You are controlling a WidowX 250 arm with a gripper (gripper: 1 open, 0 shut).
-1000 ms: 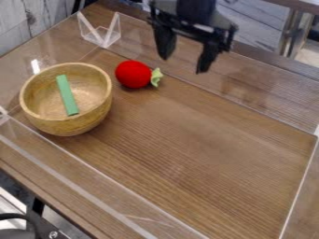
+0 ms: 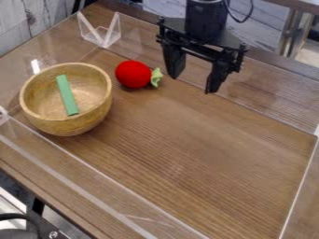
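Note:
My black gripper (image 2: 200, 62) hangs over the upper middle of the wooden table (image 2: 187, 168), its two finger assemblies spread apart and open, with nothing seen between them. Just left of it and lower lies a red tomato-like object (image 2: 133, 74) with a small pale green piece at its right side. At the left, a round wooden bowl (image 2: 88, 119) holds a light green stick (image 2: 66, 94).
A clear plastic stand sits at the back left of the table. A black round shape (image 2: 15, 224) shows at the lower left edge. The centre and right of the table are clear.
My gripper has come down and toward the front of the table compared with about a second ago. The tomato, bowl and stick have stayed in place.

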